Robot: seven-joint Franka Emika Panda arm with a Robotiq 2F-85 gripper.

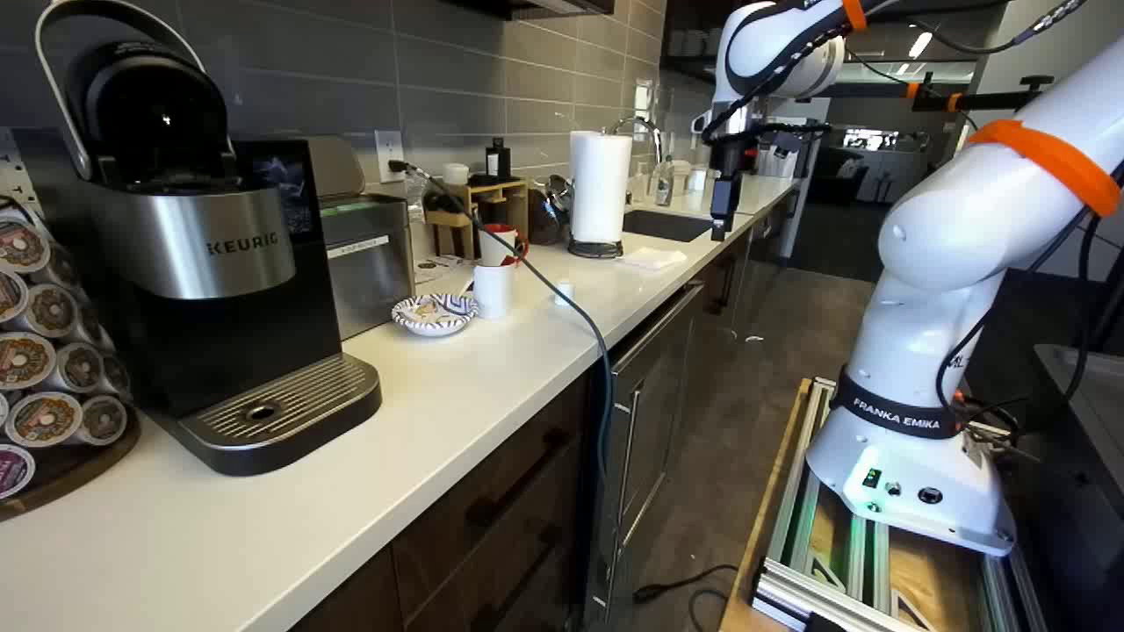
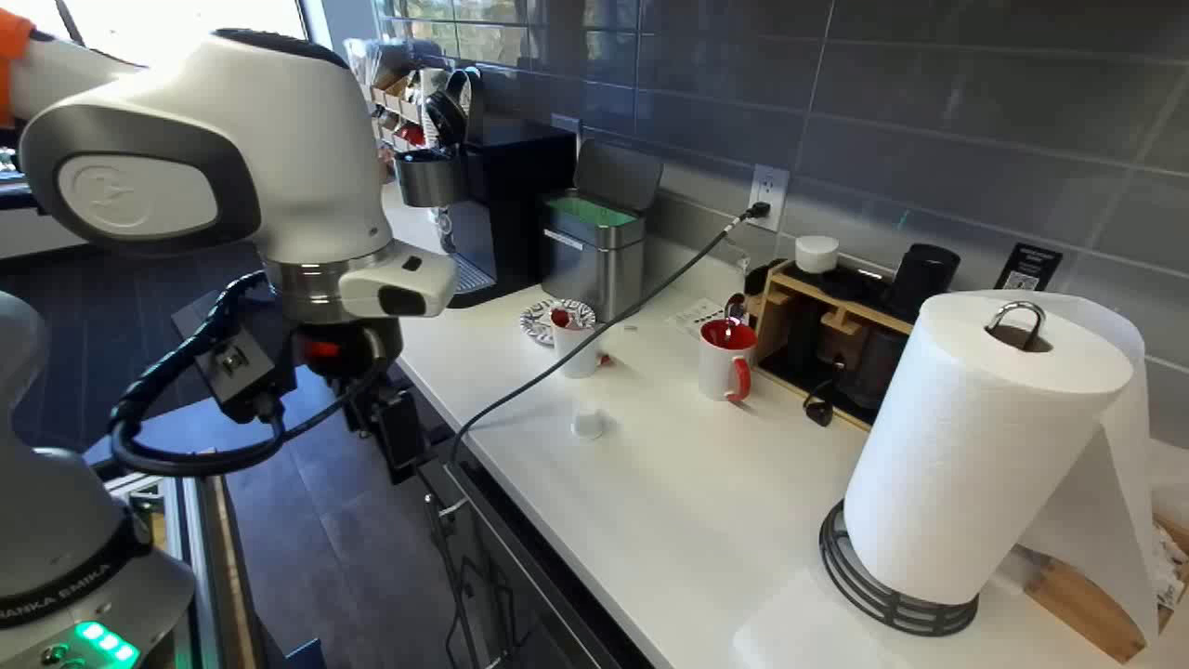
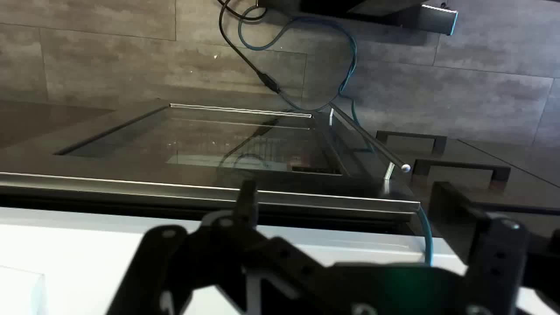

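Note:
My gripper is open, its two black fingers spread wide with nothing held between them. In the wrist view it points down over the counter's front edge, above a glass-fronted under-counter appliance door (image 3: pixel 225 141) with a bar handle (image 3: pixel 370 137). Exterior view 2 has the gripper (image 2: pixel 403 444) beside the counter edge, close to a hanging cable (image 2: pixel 535 379); contact cannot be judged. On the counter stand a red-and-white mug (image 2: pixel 726 362), a white mug (image 2: pixel 573 347), a patterned dish (image 1: pixel 435 314) and a small white item (image 2: pixel 587 420).
A paper towel roll (image 1: pixel 601 188) stands toward the sink (image 1: pixel 666 225). The coffee maker (image 1: pixel 242 242), steel bin (image 2: pixel 593 245) and wooden organizer (image 2: pixel 830 334) line the wall. Coffee pods (image 1: pixel 47 337) are stacked at the near end. Counter space in front of the mugs is mostly clear.

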